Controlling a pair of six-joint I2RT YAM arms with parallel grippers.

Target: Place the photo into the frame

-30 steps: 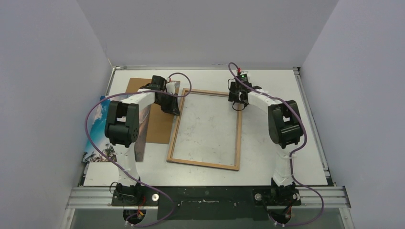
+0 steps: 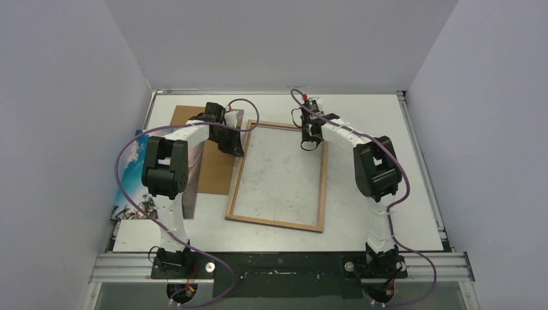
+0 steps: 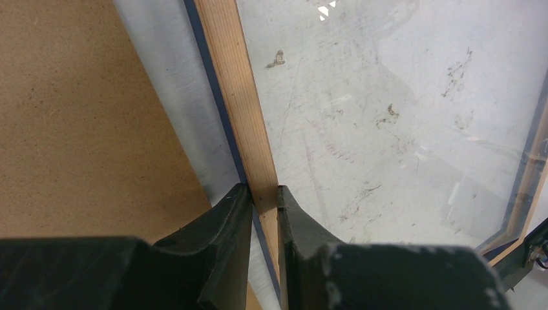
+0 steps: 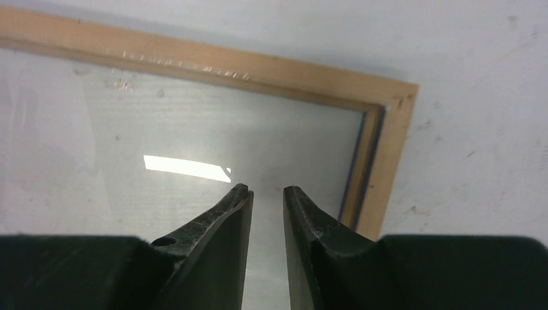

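The wooden frame [image 2: 272,223] lies flat on the white table. Its left bar [image 3: 242,97] runs between the fingers of my left gripper, which is shut on it. My right gripper is partly open over the glass [image 4: 129,206], close to the frame's far right corner; nothing shows between its fingers. In the top view that corner is partly hidden by the gripper. The photo [image 2: 132,171], a blue beach scene with palms, lies at the far left, partly under my left arm.
A brown backboard [image 2: 216,174] lies just left of the frame, partly covered by the left arm. The table's right side [image 2: 368,113] is clear. Purple cables loop over both arms.
My right gripper has moved slightly left at the frame's far right corner. The left arm, the frame and the photo have stayed put.
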